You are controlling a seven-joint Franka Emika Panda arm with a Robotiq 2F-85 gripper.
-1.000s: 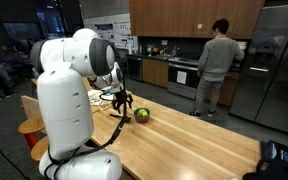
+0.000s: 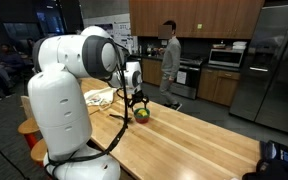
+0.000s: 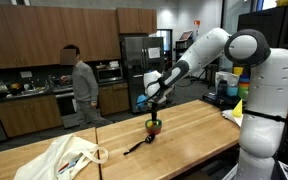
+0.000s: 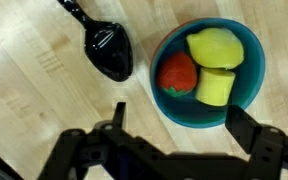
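In the wrist view a round bowl (image 4: pixel 163 109), teal inside, holds a red strawberry (image 4: pixel 178 75), a yellow lemon-like fruit (image 4: pixel 216 47) and a pale yellow cylinder (image 4: pixel 215 86). My gripper is open, its two fingers spread near the bowl's lower side and nothing held between them. From outside, the gripper (image 3: pixel 153 113) appears above or right beside the bowl (image 3: pixel 154 128); the exact height is hard to tell. A black spoon-like utensil (image 4: pixel 108 48) lies on the wood to the left of the bowl.
A crumpled pale cloth (image 3: pixel 69 157) covers part of the table on one side. A person (image 3: pixel 85 90) stands beyond the far edge. Much of the wooden tabletop (image 2: pixel 189 145) is bare.
The gripper has shifted right in exterior view 1, from beside the bowl to close over it. The person has moved left in the background. The bowl looks unmoved.
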